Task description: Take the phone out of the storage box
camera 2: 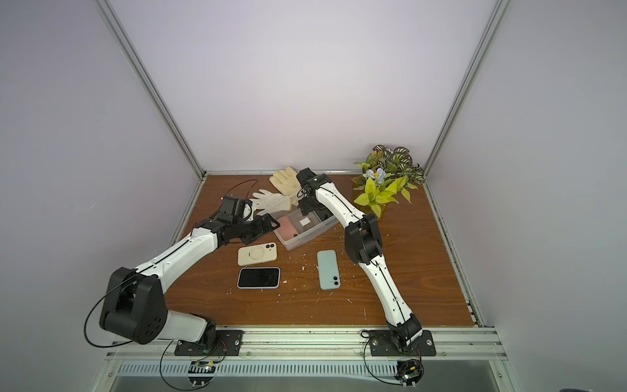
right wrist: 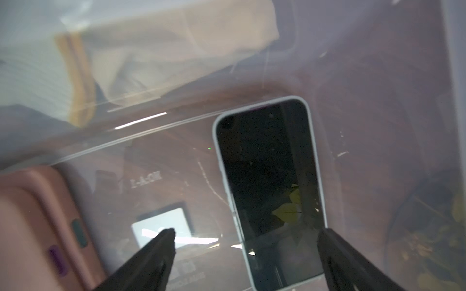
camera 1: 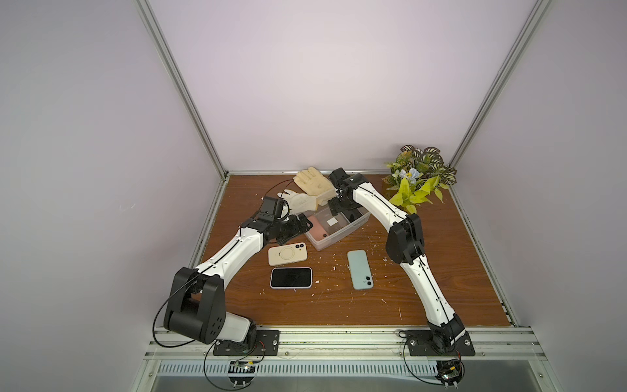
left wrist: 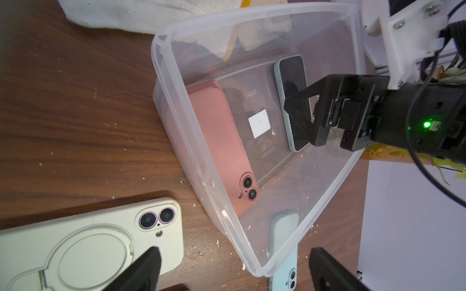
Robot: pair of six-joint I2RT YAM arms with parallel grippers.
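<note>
In the clear storage box (left wrist: 220, 218) lie two phones: a pink one (left wrist: 220, 140), camera side up at the left end, and a pale-edged one (right wrist: 269, 184), dark screen up toward the right end. My right gripper is open over that dark-screened phone, its blurred fingertips apart with nothing held between them. At the box's left side hovers my left gripper, open and empty. On the table lie a cream phone (camera 1: 287, 254) with a ring on its back, a phone with a black screen (camera 1: 291, 277) and a light blue phone (camera 1: 360, 269).
Work gloves (camera 1: 312, 180) lie behind the box, against its far side. A potted plant (camera 1: 418, 179) stands at the back right. Bare wood shows at the table's right side. Inside the box, a small white square (left wrist: 259, 123) sits between the two phones.
</note>
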